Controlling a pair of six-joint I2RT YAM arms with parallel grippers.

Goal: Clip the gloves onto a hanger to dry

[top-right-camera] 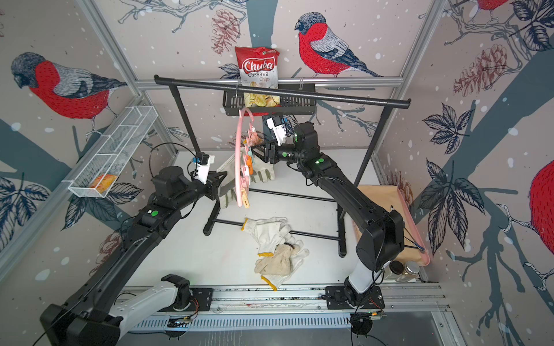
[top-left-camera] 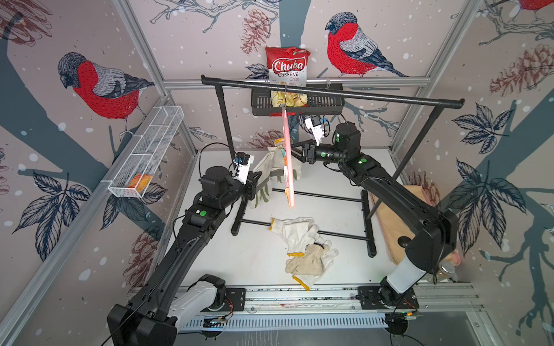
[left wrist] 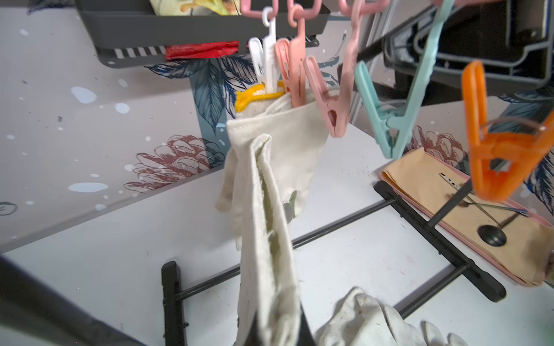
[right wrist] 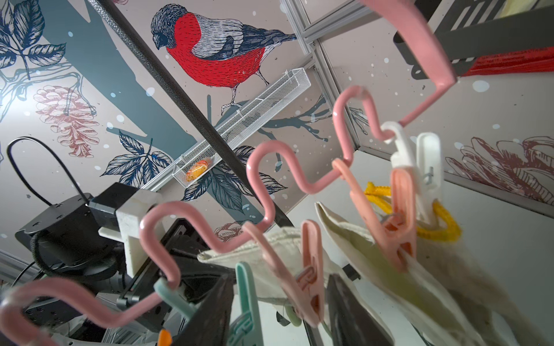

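A pink hanger (right wrist: 305, 185) with coloured clips hangs from the rack bar (top-left-camera: 369, 95). White and salmon clips (left wrist: 297, 80) have gloves (left wrist: 288, 150) with a yellow cuff below them. My left gripper (top-left-camera: 251, 185) is shut on a white glove (left wrist: 254, 219), held upright below the hanger. My right gripper stands part open around a pink clip (right wrist: 308, 288), beside a mint clip (right wrist: 245, 311); whether it touches them is unclear. An orange clip (left wrist: 490, 167) hangs further along. More gloves (top-left-camera: 294, 236) lie on the table.
The rack's feet (top-left-camera: 369, 242) stand on the table. A tray with utensils (left wrist: 415, 178) is at the right, a white wire basket (top-left-camera: 144, 150) on the left wall, a dark basket with a chips bag (top-left-camera: 288, 69) at the back.
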